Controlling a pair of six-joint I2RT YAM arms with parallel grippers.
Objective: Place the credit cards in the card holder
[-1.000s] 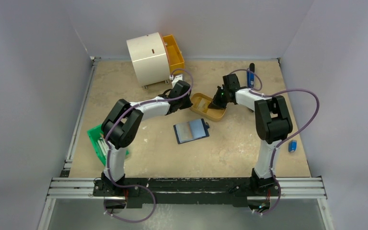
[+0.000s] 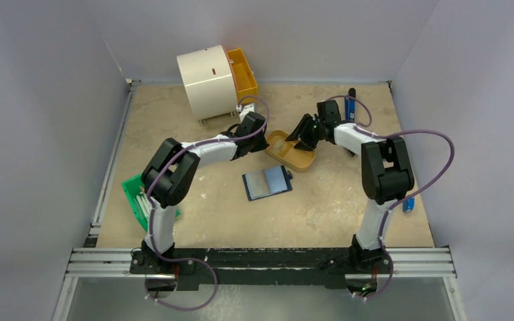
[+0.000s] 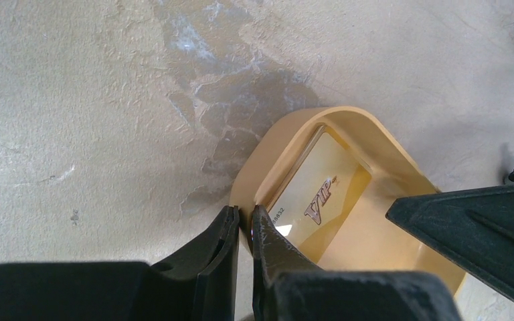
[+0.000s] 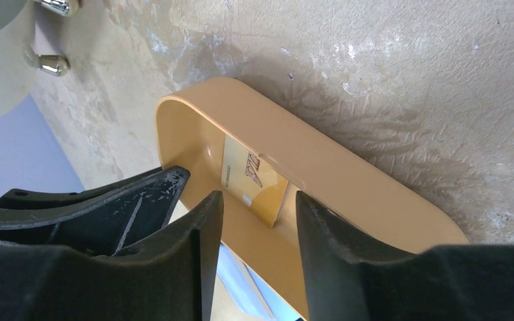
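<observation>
A gold-and-white card [image 3: 322,194] marked "VIP" lies inside the tan tray [image 2: 300,160], against its left end. My left gripper is shut on the rim of that end, one finger on each side of the wall. My right gripper stands open above the tray with nothing between its fingers. Past its fingertips, the right wrist view shows the card. In front of the tray lies the dark-edged card holder [image 2: 268,183], opened flat with clear pockets; whether cards sit in them is too small to tell.
Behind the left arm stands a white drum-shaped case [image 2: 207,81] with an orange drawer [image 2: 242,75]. A green basket [image 2: 134,200] sits at the left, partly under that arm. Blue-handled items lie at the right. The front middle of the table is free.
The fingers of my right gripper have spread apart, and its arm has shifted slightly to the right. The left arm, the tray and the card holder look unmoved.
</observation>
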